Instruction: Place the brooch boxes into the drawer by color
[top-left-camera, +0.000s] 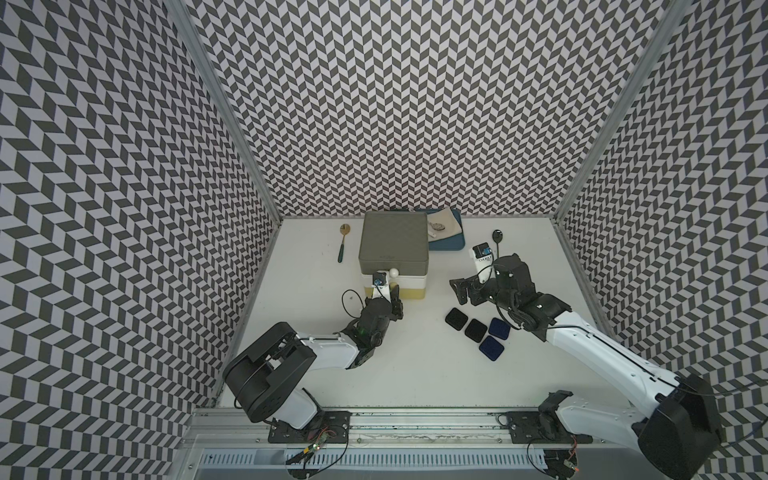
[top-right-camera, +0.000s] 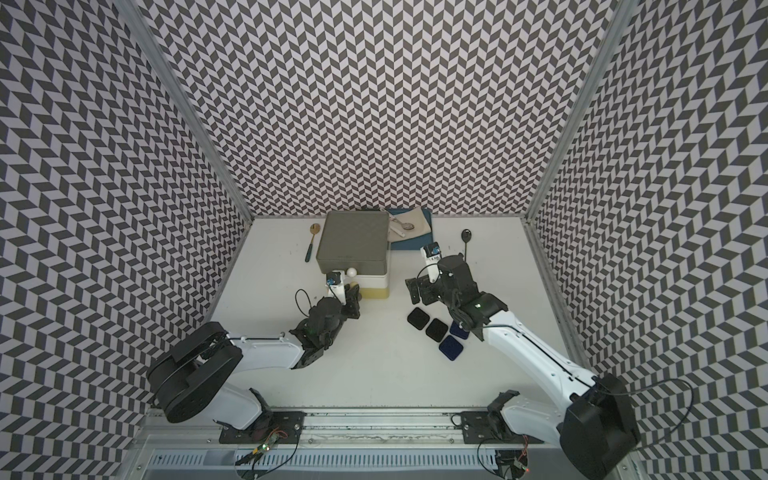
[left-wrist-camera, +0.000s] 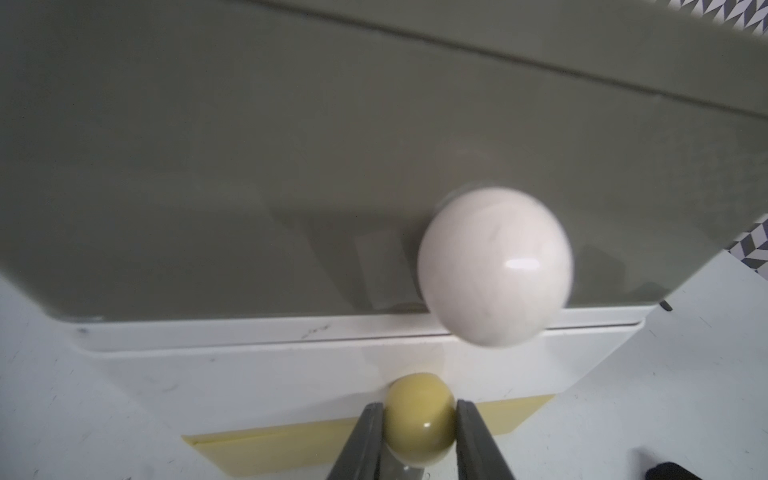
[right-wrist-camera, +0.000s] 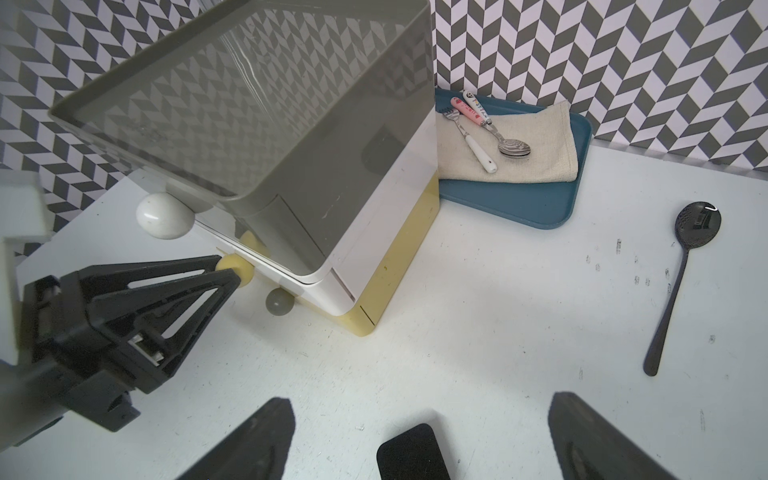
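Note:
The drawer unit (top-left-camera: 393, 240) has grey, white and yellow tiers, with a white knob (left-wrist-camera: 494, 264) and a yellow knob (left-wrist-camera: 419, 416). My left gripper has its fingers on either side of the yellow knob, touching or very close; I cannot tell how firmly. My right gripper is open above the table, right of the unit, with nothing between its fingers. Two black boxes (top-left-camera: 456, 318) (top-left-camera: 475, 329) and two navy boxes (top-left-camera: 499, 328) (top-left-camera: 491, 347) lie on the table below it.
A blue tray (right-wrist-camera: 504, 204) with cloth and cutlery sits behind at the right. A black ladle (right-wrist-camera: 696, 224) lies at the right, a wooden spoon (top-left-camera: 345, 230) at the left. The front middle of the table is clear.

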